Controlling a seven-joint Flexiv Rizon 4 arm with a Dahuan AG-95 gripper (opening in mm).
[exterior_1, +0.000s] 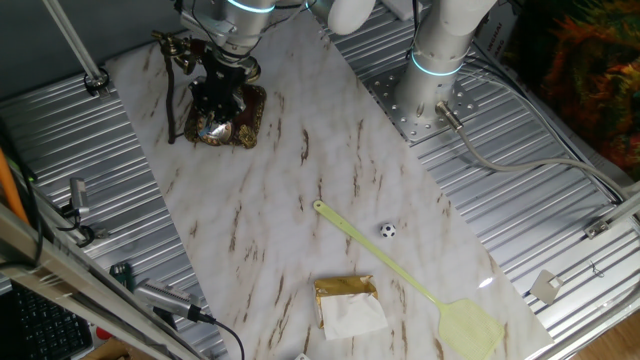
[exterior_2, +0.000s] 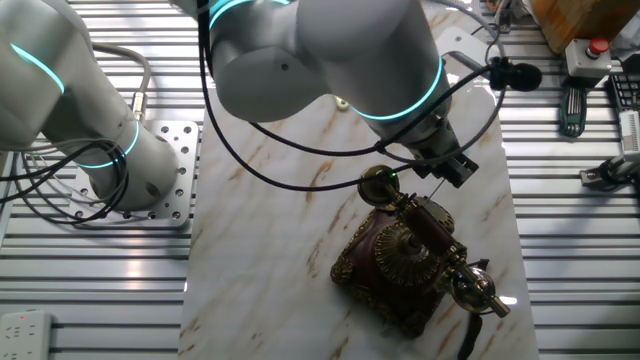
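Note:
An ornate brown and gold antique-style telephone (exterior_2: 385, 270) stands at one end of the marble-patterned table. In exterior view 2 its handset (exterior_2: 432, 228) lies across the top, over the round dial. My gripper (exterior_2: 458, 172) is just beside the handset's upper end in that view. From exterior view 1, the dark gripper (exterior_1: 217, 108) appears in front of the telephone base (exterior_1: 247, 128) and covers much of it. Its fingertips are too small and dark to make out, so I cannot tell whether they are apart or touch the telephone.
A yellow-green fly swatter (exterior_1: 385, 258), a small black-and-white ball (exterior_1: 388, 230) and a gold-and-white packet (exterior_1: 350, 308) lie toward the table's other end. My own base (exterior_2: 165, 170) stands beside the table.

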